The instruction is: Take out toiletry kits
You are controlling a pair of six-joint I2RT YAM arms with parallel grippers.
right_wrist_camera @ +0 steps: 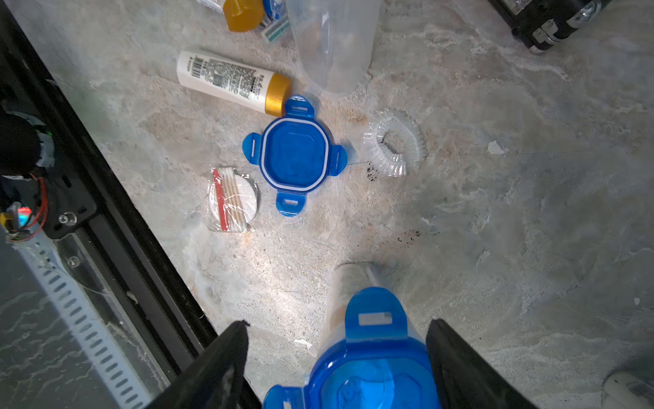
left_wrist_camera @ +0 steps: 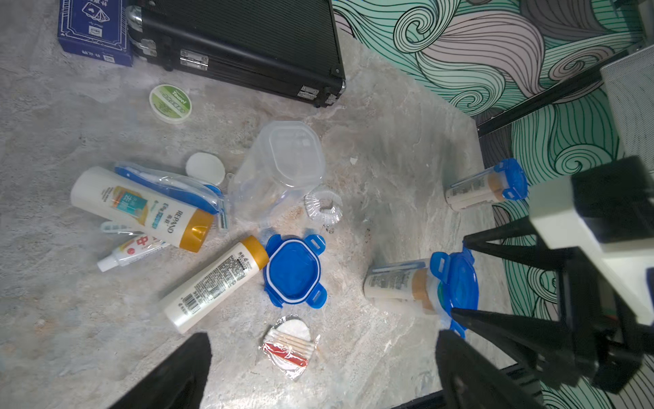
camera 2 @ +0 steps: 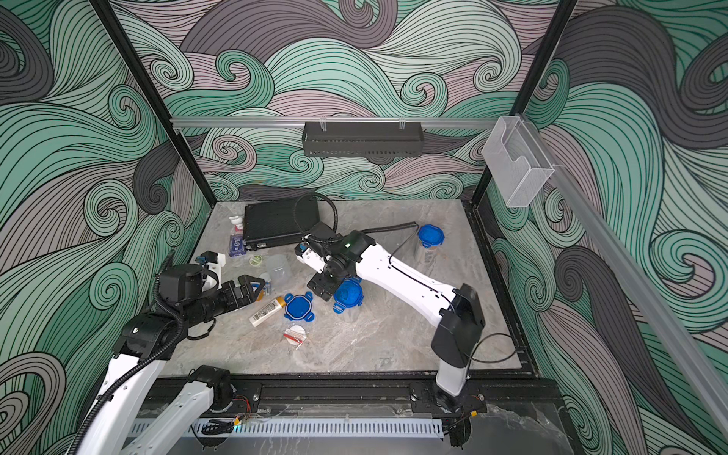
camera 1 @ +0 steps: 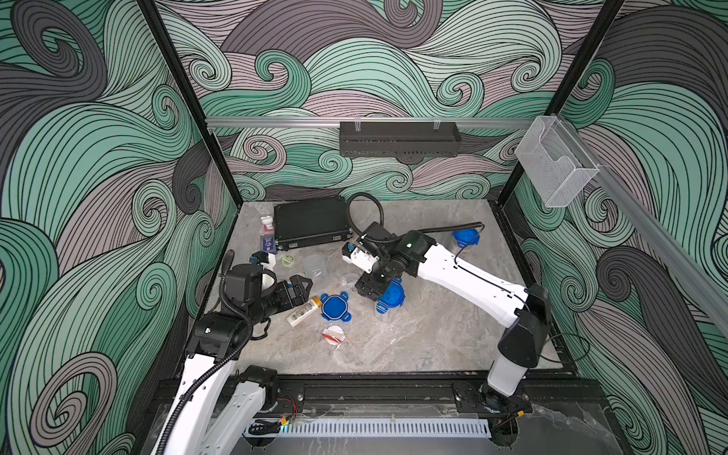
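Toiletries lie on the left of the table: tubes [left_wrist_camera: 208, 286], a blue-wrapped item [left_wrist_camera: 170, 178], a swab packet [right_wrist_camera: 231, 201] and an empty clear container [left_wrist_camera: 276, 163]. A loose blue lid [right_wrist_camera: 294, 153] lies beside them. A blue-lidded kit [camera 2: 348, 292] stands at centre, another [camera 2: 430, 235] at back right. My right gripper is partly open around the centre kit's lid; whether it touches is unclear. My left gripper [camera 1: 295, 292] hangs open over the toiletries at left.
A black case [camera 1: 311, 222] lies at the back left, with a blue card box [left_wrist_camera: 95, 30] beside it. A basket hangs at the right wall. The front right table is fairly clear.
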